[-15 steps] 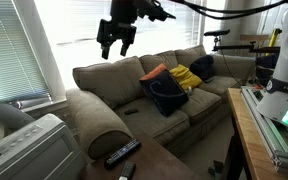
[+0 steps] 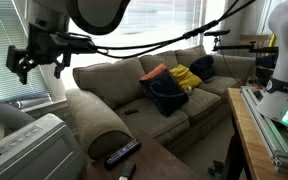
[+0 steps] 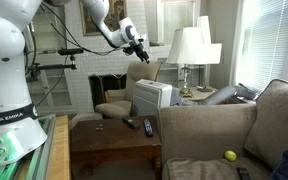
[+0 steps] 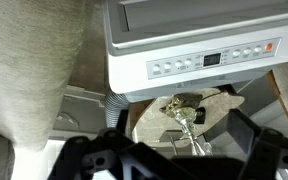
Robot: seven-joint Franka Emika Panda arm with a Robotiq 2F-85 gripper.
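Note:
My gripper (image 2: 39,74) hangs open in the air at the upper left of exterior view 1, its fingers spread with nothing between them. Below it stands a white appliance (image 2: 32,152) with a vented top. From the wrist, the appliance's control panel (image 4: 212,60) shows buttons and a small display, beyond my fingertips. Two dark remotes, one long (image 2: 122,153) and one partly cut off by the frame (image 2: 127,171), lie on the brown wooden table (image 2: 169,165). A further dark remote (image 3: 244,173) rests on the sofa.
A beige sofa (image 2: 164,122) with blue, yellow and orange cushions lies beyond the table. On its seat is a yellow-green ball (image 3: 230,155). Lamps with pale shades (image 3: 187,46) stand behind the appliance. Much of the tabletop (image 3: 99,150) is bare.
In exterior view 1 my gripper has travelled left and somewhat lower, from above the sofa to above the appliance's side. It stays open. The remotes and appliance have not moved.

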